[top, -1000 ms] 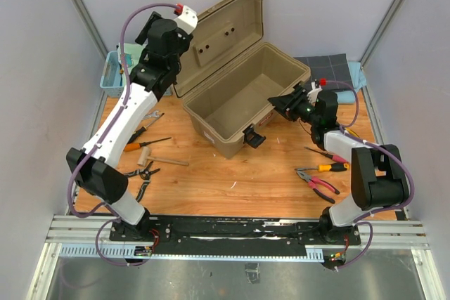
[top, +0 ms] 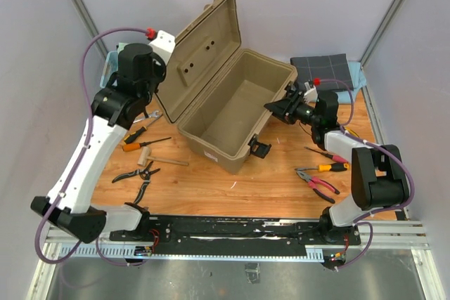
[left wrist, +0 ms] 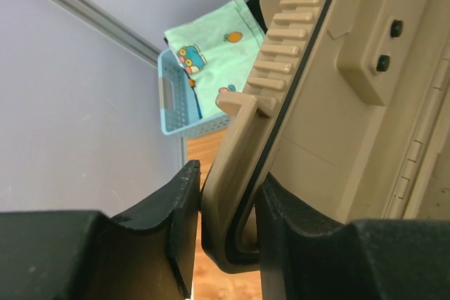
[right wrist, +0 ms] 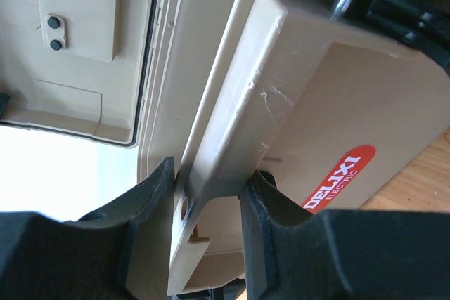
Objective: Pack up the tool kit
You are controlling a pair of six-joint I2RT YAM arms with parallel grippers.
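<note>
The tan tool case [top: 232,107] stands open in the middle, tilted lid [top: 200,47] at its back left. My left gripper is shut on the lid's edge [left wrist: 239,159] in the left wrist view. My right gripper holds the right wall [right wrist: 232,117] of the case's body between its fingers, beside the red DELIXI label [right wrist: 337,177]. Loose tools lie on both sides: screwdrivers [top: 131,146], a mallet [top: 169,160], snips [top: 143,180], pliers [top: 316,184] and more.
A blue basket [left wrist: 169,96] with cloth stands at the back left. A dark folded cloth [top: 320,68] lies at the back right. Bare wooden table [top: 239,194] shows in front of the case.
My left arm has moved left and toward the front, and the lid and case have shifted the same way. The right gripper has moved slightly left with the case wall.
</note>
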